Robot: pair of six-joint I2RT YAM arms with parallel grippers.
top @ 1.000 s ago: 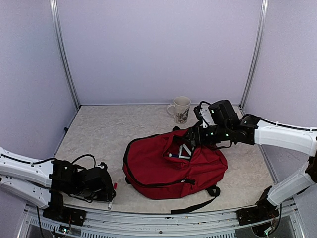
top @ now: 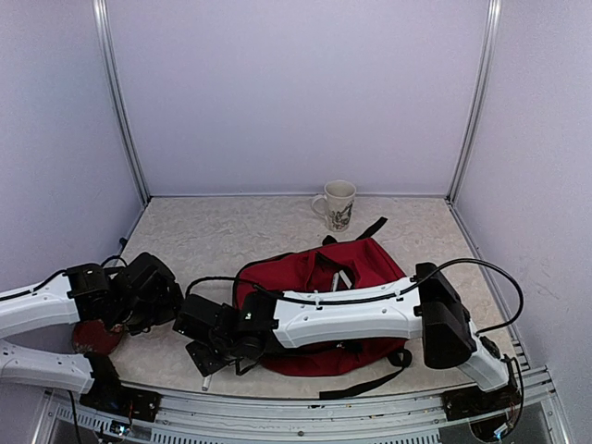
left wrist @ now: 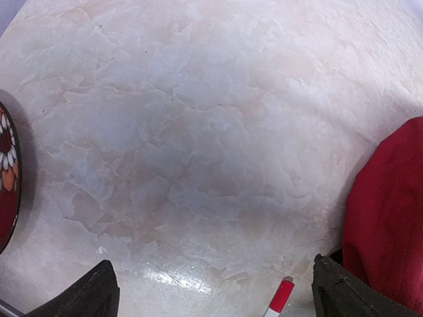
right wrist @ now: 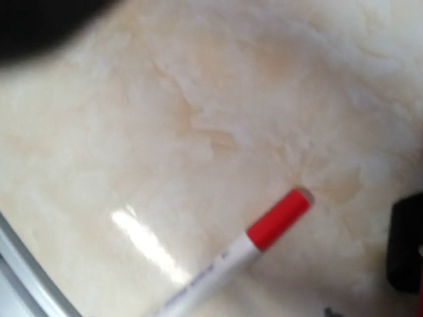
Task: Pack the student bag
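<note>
A red backpack lies on the table, its pocket showing white items inside. A white marker with red cap lies near the front edge, left of the bag; its tip shows low in the left wrist view. My right gripper is low over the marker, blurred dark parts at the edges of its wrist view; whether it is open or shut is hard to tell. My left gripper is open above bare table, left of the marker, nothing between its fingers.
A patterned mug stands at the back right. A round flowered red object sits at the left. The back left of the table is clear. Black straps lie around the bag.
My right gripper has swept from the bag's pocket leftward and down to the marker. My left gripper has moved back and up, away from the marker.
</note>
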